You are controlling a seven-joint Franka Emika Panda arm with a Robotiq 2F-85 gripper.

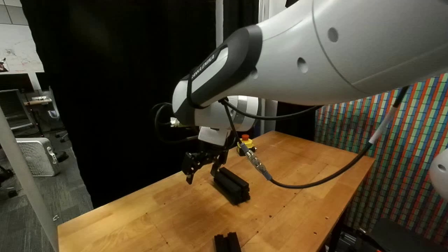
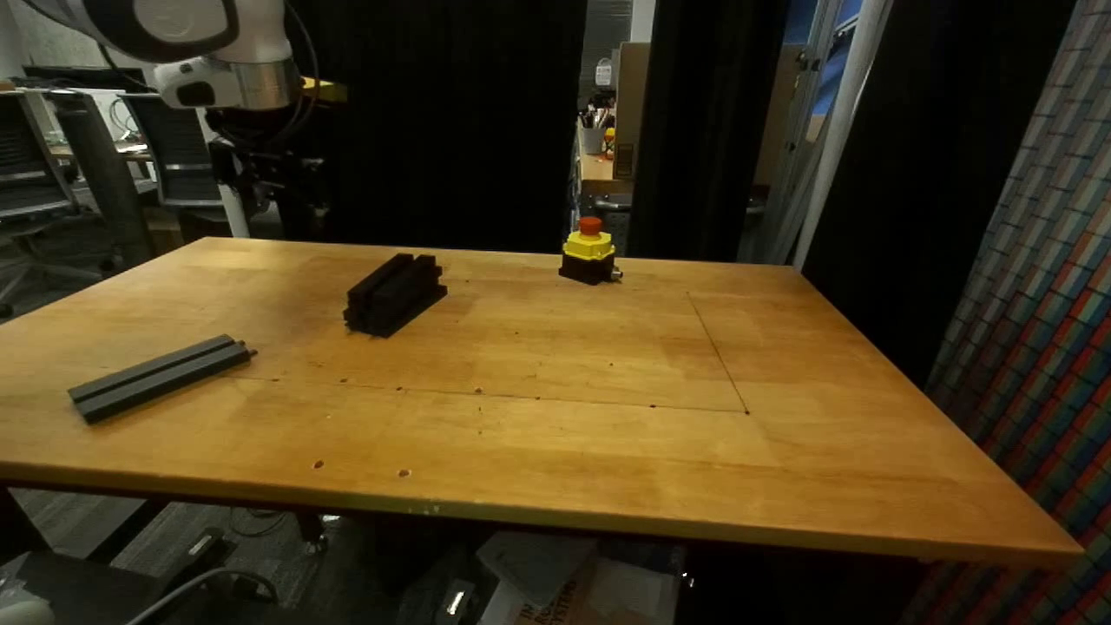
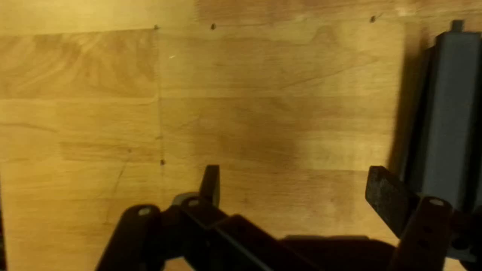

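A stack of black slotted bars (image 2: pixel 396 295) lies on the wooden table toward its back left in exterior view 2. Another dark bar (image 2: pixel 161 377) rests by itself nearer the left front, and its end (image 1: pixel 227 243) shows at the bottom of exterior view 1. Raised over the table, my gripper is open with only bare wood below the gap between its fingers. The wrist view has a dark grey bar (image 3: pixel 452 117) along the right edge, partly hidden by the right finger; whether they touch I cannot tell.
A yellow emergency stop box (image 2: pixel 589 253) with a red button stands at the table's back edge. The right half of the wooden table (image 2: pixel 833 458) is clear. A cable (image 1: pixel 319 182) hangs in a loop beside the arm.
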